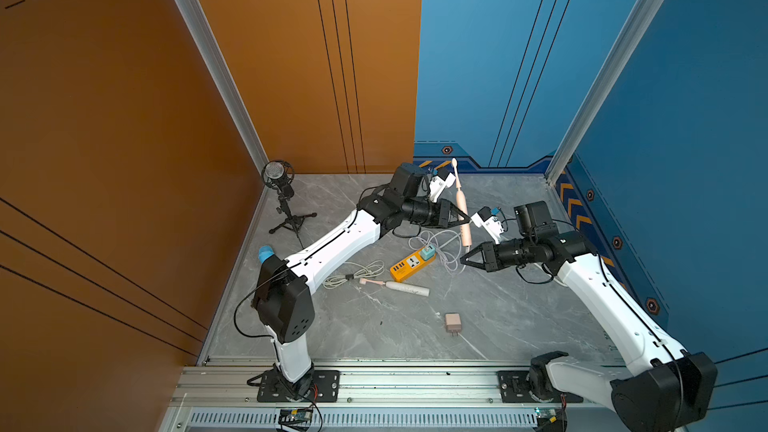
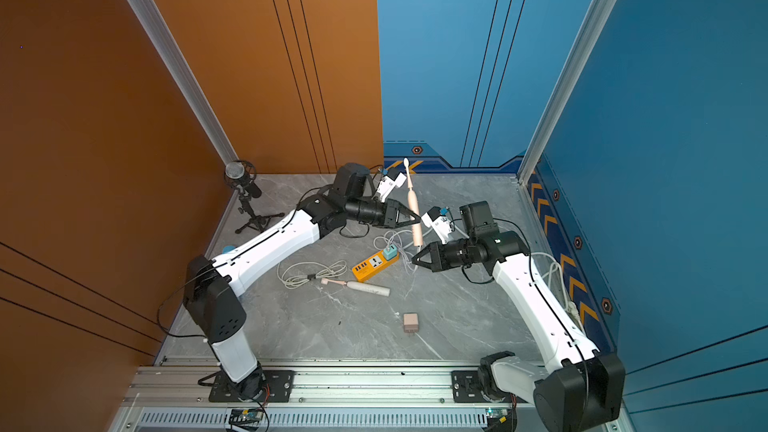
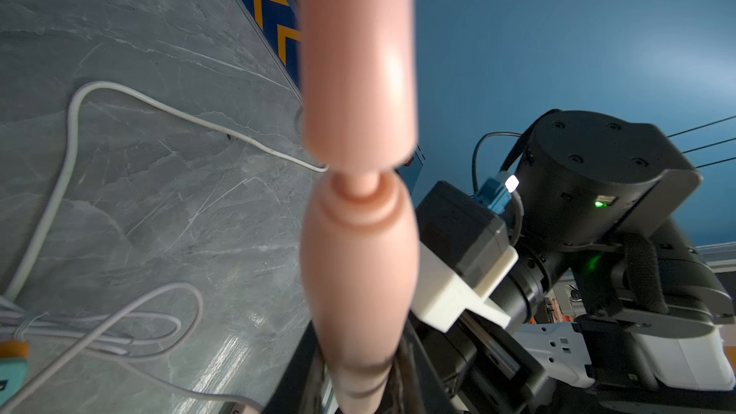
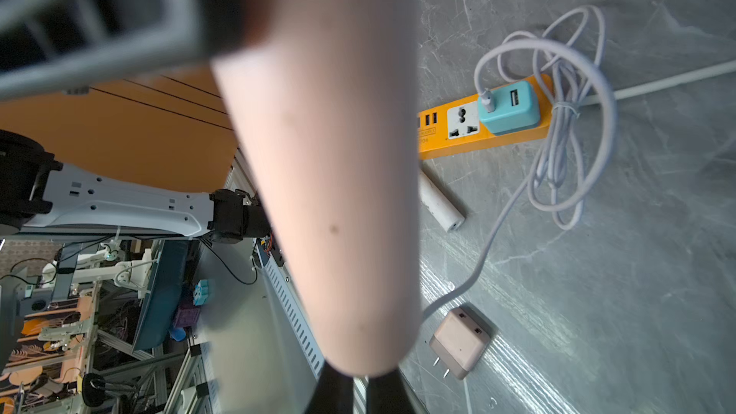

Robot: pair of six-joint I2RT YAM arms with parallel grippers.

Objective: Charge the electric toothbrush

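A pink electric toothbrush (image 1: 463, 206) is held upright in the air by my left gripper (image 1: 457, 216), which is shut on its handle. My right gripper (image 1: 469, 258) sits just below the handle's bottom (image 4: 345, 322), shut on the end of the white charging cable. A cyan charger (image 4: 507, 107) is plugged into the orange power strip (image 1: 405, 268), with a white cable looped beside it. A second, white toothbrush (image 1: 404, 287) lies on the table in front of the strip.
A pink plug adapter (image 1: 453, 322) lies at the front of the table. A coiled cable (image 2: 300, 273) is at the left, and a black stand (image 1: 284, 200) stands at the back left. The front middle is fairly clear.
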